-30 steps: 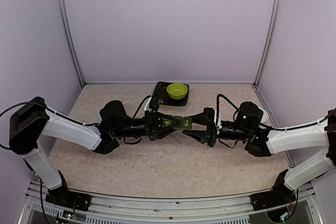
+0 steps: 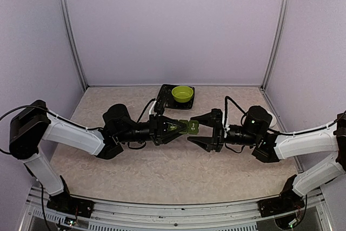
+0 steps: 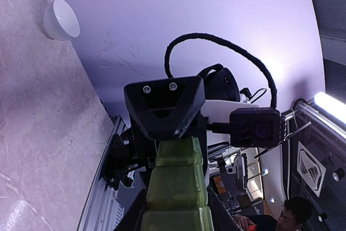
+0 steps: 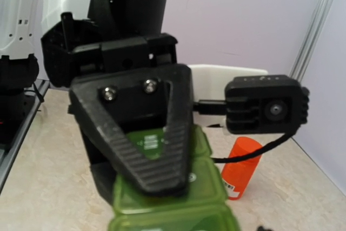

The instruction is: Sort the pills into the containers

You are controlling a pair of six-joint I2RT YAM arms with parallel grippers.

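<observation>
A green translucent pill box (image 2: 192, 127) with several compartments is held in the air over the middle of the table. My left gripper (image 2: 174, 128) is shut on it; in the right wrist view a black finger (image 4: 162, 179) of that gripper lies across its lids. Facing it from the other side, my right gripper (image 2: 195, 130) stands part open around the box's right end, its lower finger (image 2: 201, 142) apart from the box. The box (image 3: 177, 187) runs toward the right gripper in the left wrist view. No loose pills can be made out.
A lime bowl (image 2: 183, 94) sits in a black tray (image 2: 166, 99) at the back. An orange bottle (image 4: 240, 169) stands on the table in the right wrist view. A white bowl (image 3: 61, 20) appears in the left wrist view. The front of the table is clear.
My right gripper's fingers have spread slightly wider, its lower finger moving away from the box. The left arm and the pill box look unmoved.
</observation>
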